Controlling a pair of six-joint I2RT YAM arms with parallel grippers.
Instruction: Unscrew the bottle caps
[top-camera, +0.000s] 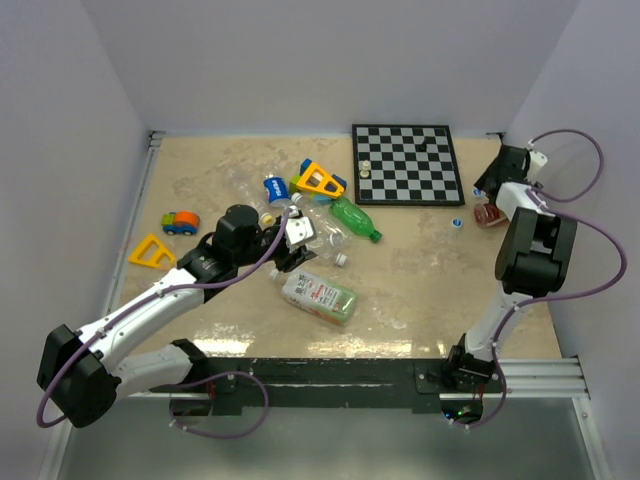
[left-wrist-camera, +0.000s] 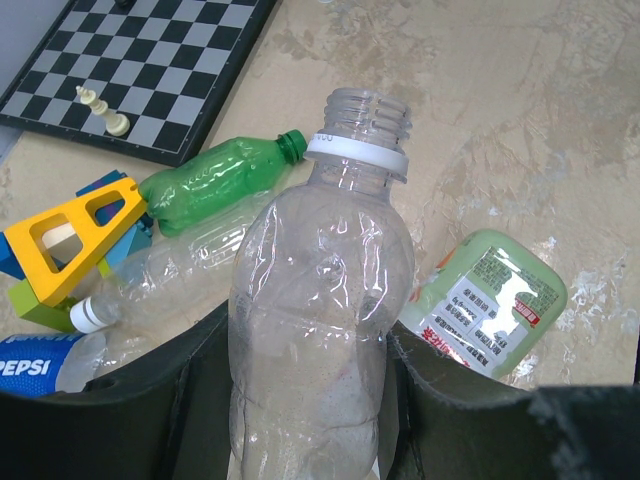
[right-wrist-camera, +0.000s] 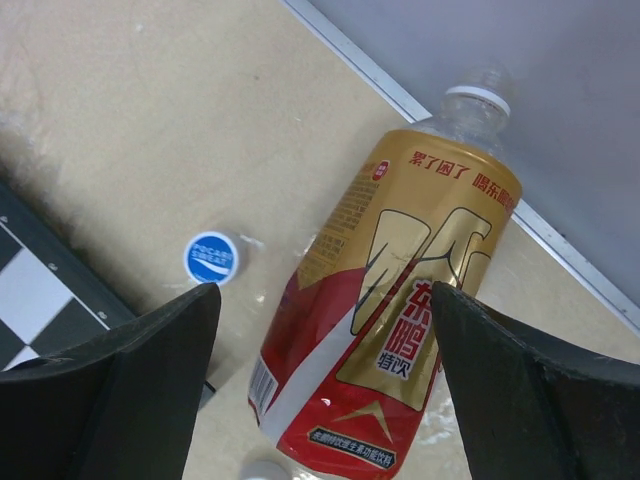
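My left gripper (top-camera: 292, 240) is closed round a clear bottle (left-wrist-camera: 320, 280) held roughly level, its threaded neck pointing right, uncapped with a white ring below. At the right edge, my right gripper (top-camera: 510, 180) hangs with parted fingers over a gold-and-red bottle (right-wrist-camera: 385, 290) lying on the table; this bottle's neck has a white ring, and no cap shows on it. Loose caps (right-wrist-camera: 212, 257) (top-camera: 456, 223) lie nearby. Also lying are a green bottle (left-wrist-camera: 210, 180) with a green cap, a clear bottle (left-wrist-camera: 180, 260) with a white cap, a Pepsi bottle (left-wrist-camera: 40, 362) and a green-labelled bottle (left-wrist-camera: 480, 300).
A chessboard (top-camera: 405, 160) stands at the back beside the right gripper. Toy blocks (top-camera: 322, 182), a toy car (top-camera: 180, 222) and a yellow triangle (top-camera: 140, 255) lie on the left. The front centre-right of the table is clear.
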